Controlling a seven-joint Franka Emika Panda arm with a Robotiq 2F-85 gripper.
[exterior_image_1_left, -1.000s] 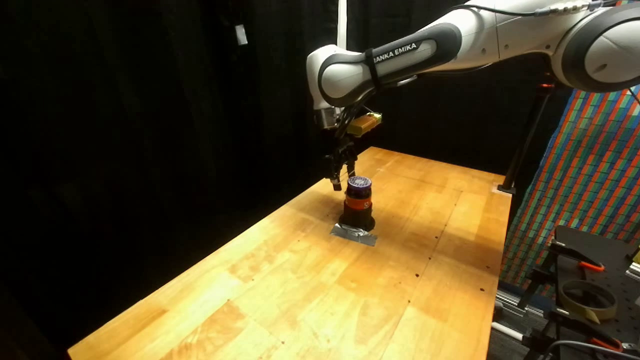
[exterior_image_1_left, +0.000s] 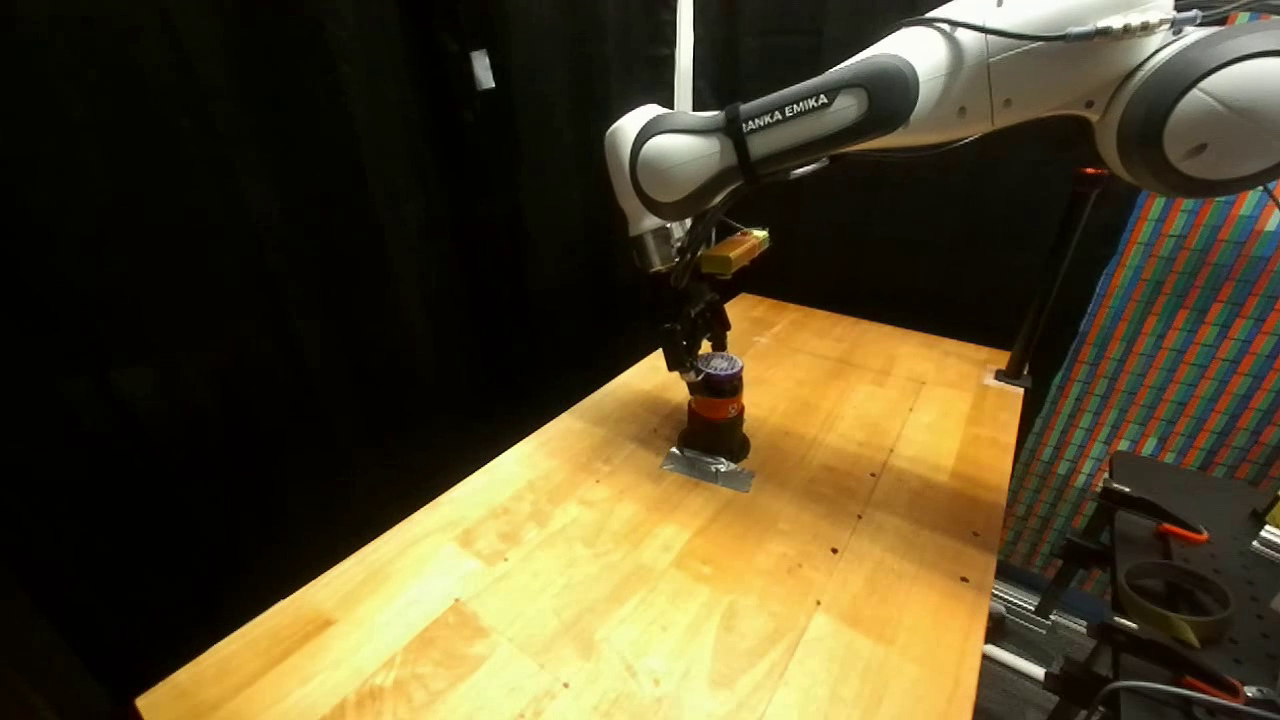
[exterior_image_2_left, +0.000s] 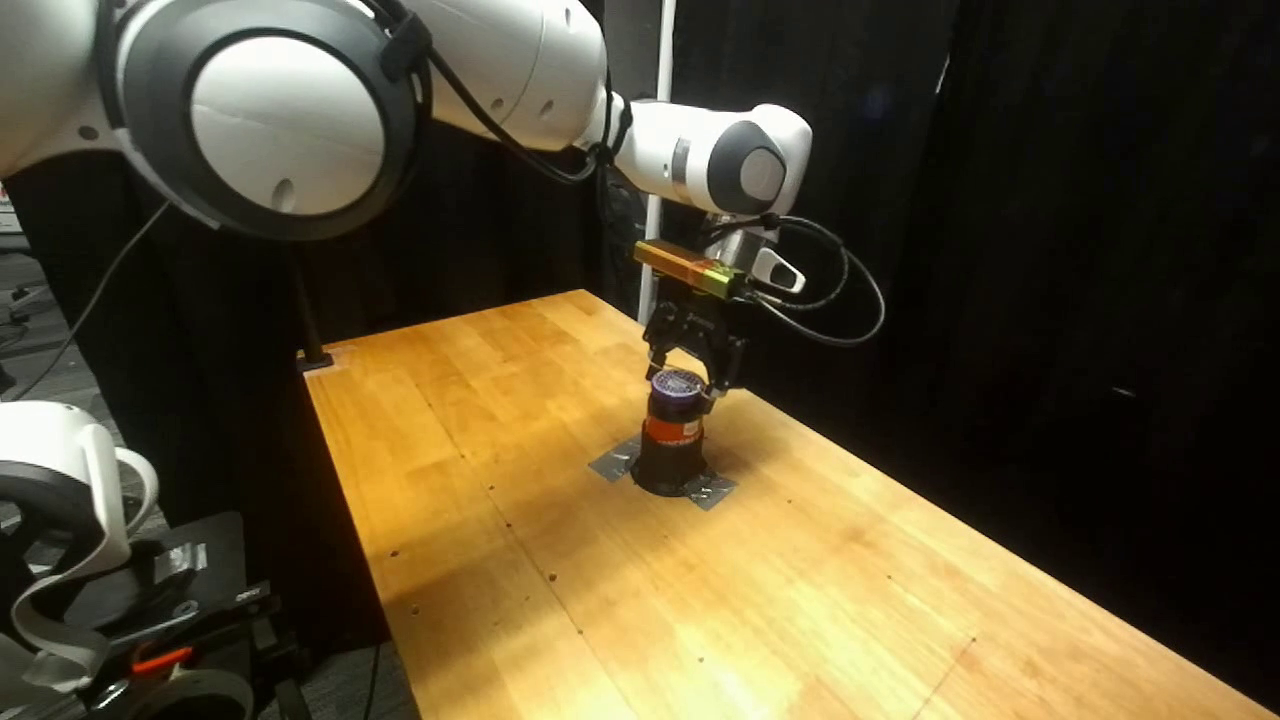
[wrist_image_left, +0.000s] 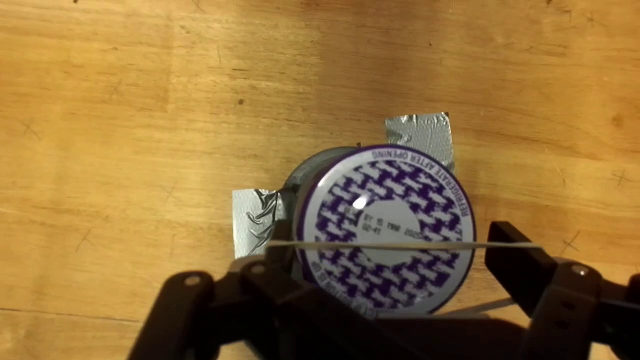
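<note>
A dark jar with an orange label (exterior_image_1_left: 717, 408) stands upright in a round black base (exterior_image_2_left: 659, 476) on the wooden table. Its purple-and-white patterned lid (wrist_image_left: 390, 198) faces straight up in the wrist view. My gripper is open over the lid, pointing down, one finger at either side. The left finger lies close against the lid's edge, and whether it touches is unclear; a gap shows between the lid and the right finger. A thin pale band (wrist_image_left: 432, 245) stretches between the fingertips, across the lid.
Silver tape (exterior_image_1_left: 709, 469) runs from the base onto the table (exterior_image_1_left: 672, 600), whose top is otherwise clear. A dark side cart (exterior_image_1_left: 1212, 492) with clamps and a tape roll (exterior_image_1_left: 1176, 600) stands off the table's right edge in exterior view 1.
My gripper has come slightly lower and towards the jar, from beside and above it to over its lid. The jar and its base have stayed put.
</note>
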